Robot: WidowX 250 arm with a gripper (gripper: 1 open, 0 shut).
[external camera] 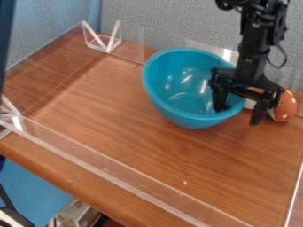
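Observation:
A teal plastic bowl point(174, 87) rests on the wooden table toward the back right, now lying fairly level with its inside showing. My black gripper point(236, 102) is at the bowl's right rim, open, its fingers spread over and beside that rim. An orange-red round object point(284, 107) sits just to the right of the gripper, partly hidden by it.
The wooden table point(130, 155) is bare in front and to the left. Clear low barriers edge it, with white triangular brackets point(102, 37) at the back left. A grey textured wall stands behind.

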